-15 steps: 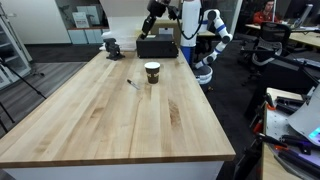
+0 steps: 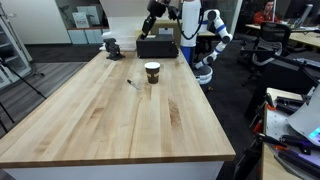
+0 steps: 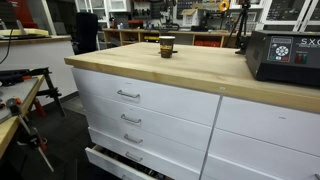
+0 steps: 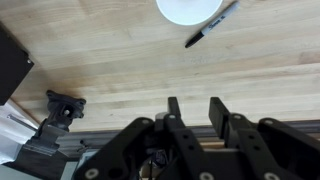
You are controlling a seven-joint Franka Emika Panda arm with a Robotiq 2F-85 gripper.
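A paper cup [image 2: 152,72] with a dark band stands upright toward the far part of the wooden table. In the wrist view the same cup [image 4: 189,8] shows as a white round opening, cut by the top edge. Close beside it lies a marker [image 4: 212,24] with a dark tip and pale body; it appears small in the first exterior view. My gripper hangs above the table, open, with nothing between its fingers. Both cup and marker are apart from it.
A black toaster-like machine [image 3: 285,57] stands on the tabletop near one edge. A small dark clamp-like object [image 4: 62,105] sits at the wrist view's left. Much of the wooden tabletop [image 2: 90,120] is bare. Below, one drawer [image 3: 120,163] hangs open.
The arm at the back of the first exterior view shifts very slightly. Cup and marker stay where they were.
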